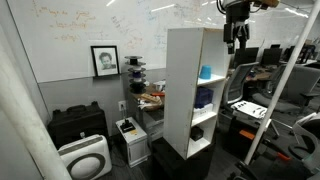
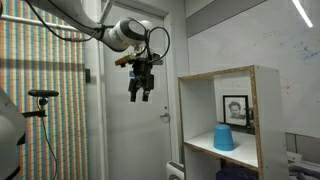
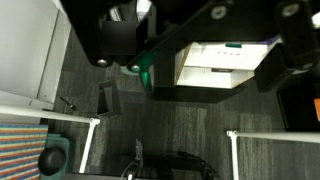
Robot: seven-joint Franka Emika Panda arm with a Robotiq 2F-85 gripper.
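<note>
My gripper (image 1: 236, 47) hangs open in the air, high beside the white shelf unit (image 1: 182, 90). In the second exterior view the gripper (image 2: 139, 96) points down, to the left of the shelf unit (image 2: 270, 125), with nothing between its separated fingertips. A blue cup (image 2: 223, 137) stands on the shelf board, well apart from the gripper and lower than it; the cup (image 1: 205, 72) also shows in the first exterior view. Looking down in the wrist view, the dark fingers stand wide apart, with the shelf unit (image 3: 205, 75) far below.
Dark items (image 1: 203, 97) fill the lower shelves. A white pole (image 1: 290, 75) rises at the right, with office chairs (image 1: 290, 85) behind. A striped curtain (image 2: 45, 90) hangs left in the second exterior view. Air around the gripper is free.
</note>
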